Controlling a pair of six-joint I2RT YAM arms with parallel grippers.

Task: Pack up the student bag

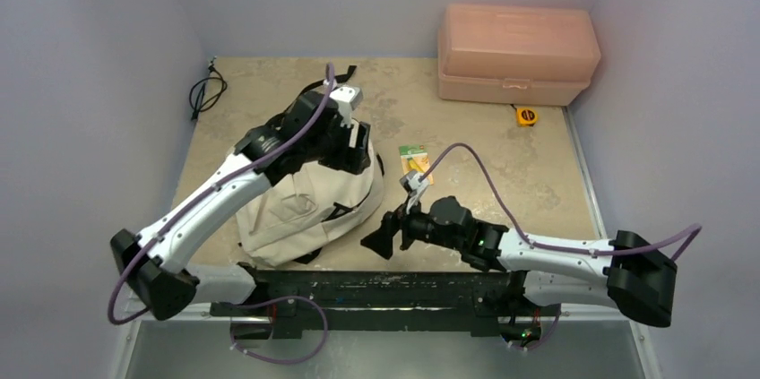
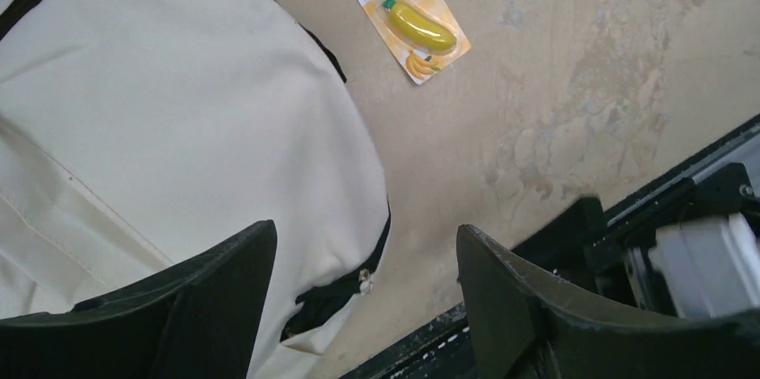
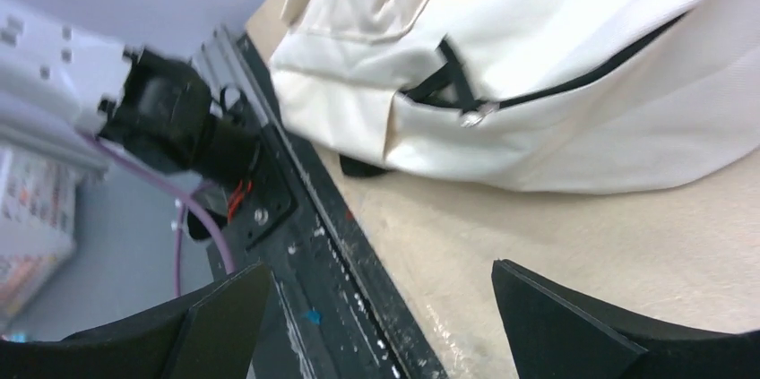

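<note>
The cream cloth bag (image 1: 287, 209) with black straps lies flat on the left half of the table, partly hidden by my left arm. My left gripper (image 1: 354, 142) hangs open above the bag; its wrist view shows bag fabric (image 2: 206, 110) below and nothing held. My right gripper (image 1: 387, 231) stands open just right of the bag near the front edge, facing its side zipper (image 3: 574, 79). A carded yellow banana-shaped item (image 2: 417, 25) lies on the table right of the bag.
A closed pink box (image 1: 515, 52) sits at the back right, with a yellow tape measure (image 1: 527, 116) beside it. A black cable (image 1: 206, 92) lies at the back left. The right middle of the table is clear.
</note>
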